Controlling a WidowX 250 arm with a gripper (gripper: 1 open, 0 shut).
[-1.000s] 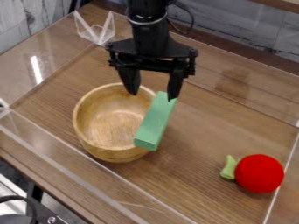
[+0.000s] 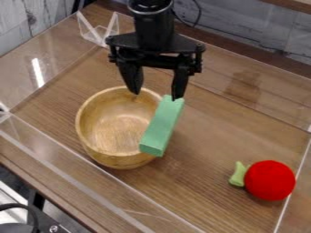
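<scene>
My black gripper (image 2: 145,68) hangs over the back of a wooden bowl (image 2: 109,127), its two dark fingers spread apart and open, pointing down. A mint-green block (image 2: 161,127) leans in the bowl's right side, lying across its rim, below my right finger. I see nothing held between the fingers.
A red ball-like object (image 2: 270,180) with a small pale green piece lies at the front right of the wooden table (image 2: 231,109). A translucent item sits at the back left, partly behind the arm. A black cable is at the lower left. The right middle is clear.
My gripper has shifted slightly left and up compared with about a second ago. The bowl, the green block and the red object have not visibly moved.
</scene>
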